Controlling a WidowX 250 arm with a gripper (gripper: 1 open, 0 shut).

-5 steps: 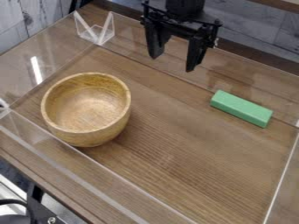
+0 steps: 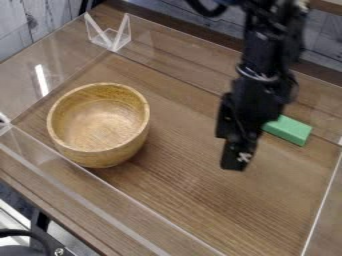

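Note:
My black gripper (image 2: 237, 150) hangs over the right half of the wooden table (image 2: 187, 200), its fingers apart and pointing down, with nothing seen between them. To its left sits an empty round wooden bowl (image 2: 98, 125). Right of the gripper a green block (image 2: 289, 129) lies on the table, partly behind the arm.
A small clear plastic piece (image 2: 110, 33) stands at the back left near the table's edge. The front and middle of the table are clear. A dark area lies beyond the left edge.
The arm has come down and forward from the back of the table, now reaching lower beside the green block. The bowl and block have not visibly moved.

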